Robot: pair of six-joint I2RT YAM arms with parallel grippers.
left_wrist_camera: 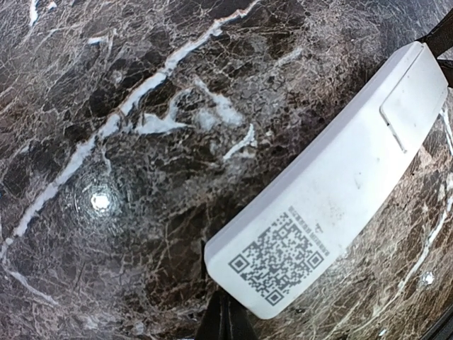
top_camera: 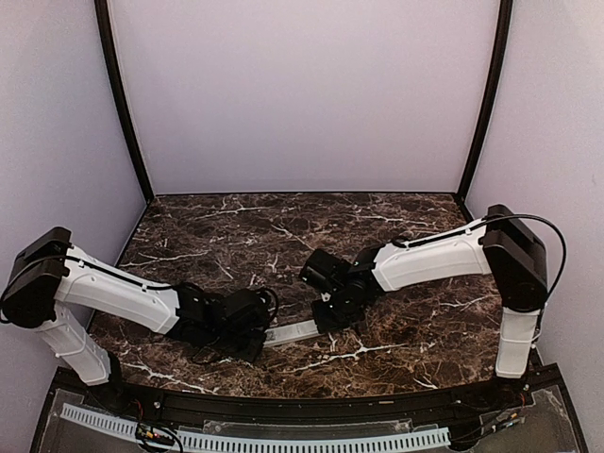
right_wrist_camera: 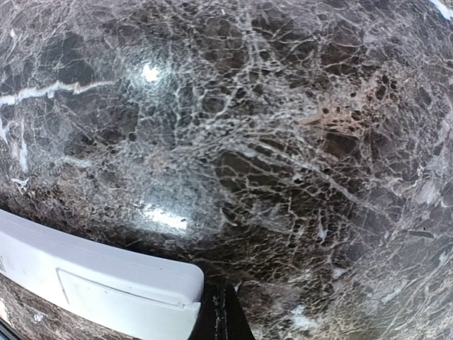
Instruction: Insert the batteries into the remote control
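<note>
A white remote control (left_wrist_camera: 333, 188) lies back side up on the dark marble table, its battery cover (right_wrist_camera: 117, 294) in place at the right end and a QR code near the left end. My left gripper is shut, its fingertips close beside the QR-code end. At the cover end stands my right gripper, also shut, with nothing visible between its fingers. In the top view the remote (top_camera: 293, 332) lies between the two grippers, its ends partly hidden by them. Whether the fingertips touch it I cannot tell. No batteries show.
The marble tabletop (top_camera: 245, 231) is bare behind the arms. A dark rail (top_camera: 302, 408) runs along the front edge, with a white slotted strip (top_camera: 311, 442) before it. White walls stand at the back and sides.
</note>
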